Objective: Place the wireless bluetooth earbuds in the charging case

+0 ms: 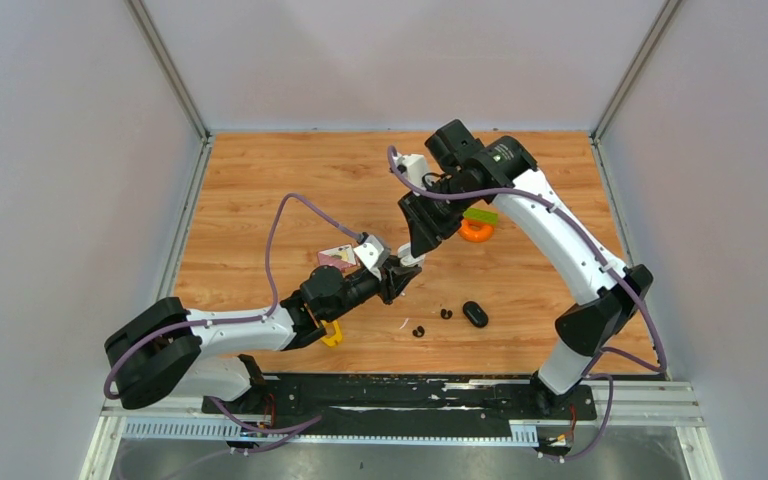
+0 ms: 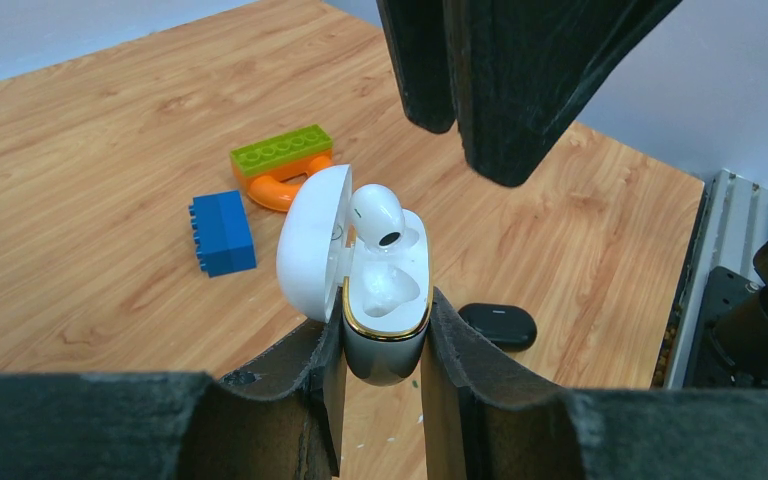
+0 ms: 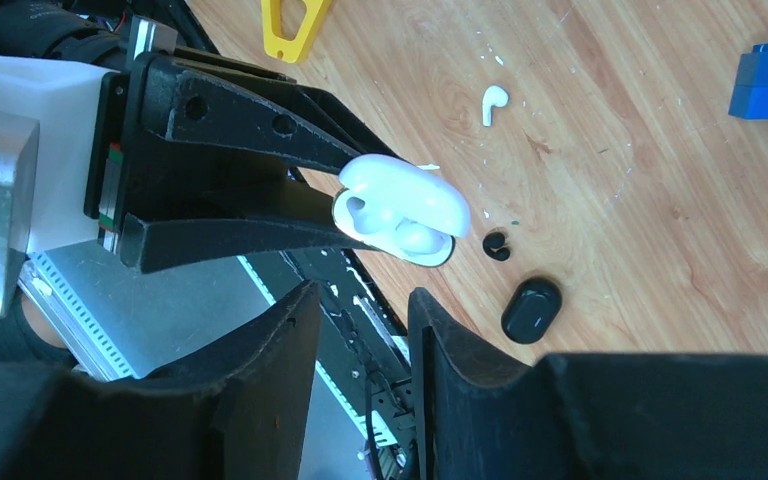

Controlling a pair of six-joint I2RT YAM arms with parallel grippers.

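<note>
My left gripper is shut on the white charging case [image 2: 384, 290], held upright with its lid open; a white earbud [image 2: 376, 214] sits in one slot, the other slot looks empty. My right gripper [image 1: 422, 240] hangs just above the case, its fingers part open with nothing visible between them. In the right wrist view the case [image 3: 400, 210] is beyond those fingers, and a loose white earbud [image 3: 493, 101] lies on the wooden table.
A black case [image 1: 475, 313], small black earbuds [image 1: 418, 331], a blue brick [image 2: 222, 234], a green-orange toy [image 2: 280, 155] and a yellow piece [image 3: 295, 30] lie on the table. The back left of the table is clear.
</note>
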